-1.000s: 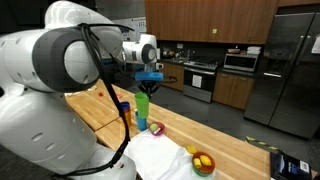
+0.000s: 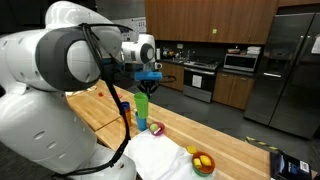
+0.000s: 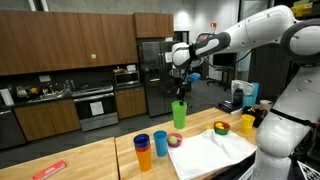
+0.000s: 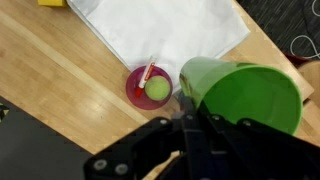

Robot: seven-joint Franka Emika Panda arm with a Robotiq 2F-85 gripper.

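Note:
My gripper is shut on the wall of a tall green cup (image 4: 258, 98), seen at the right of the wrist view. In exterior view 2 the green cup (image 3: 179, 114) hangs upright under the gripper (image 3: 181, 97), above the counter. Beside the cup, the wrist view shows a small magenta bowl (image 4: 133, 92) with a round green thing (image 4: 158, 88) and a red-and-white stick (image 4: 146, 75) in it. Blue cups (image 3: 160, 140) and an orange cup (image 3: 144, 160) stand on the wood in exterior view 2.
A white cloth (image 4: 165, 25) lies beside the magenta bowl. A red bowl (image 2: 203, 162) with yellow things stands toward the front in exterior view 1. Bare wood (image 2: 240, 150) lies right of it. A red item (image 3: 48, 167) rests at the left in exterior view 2.

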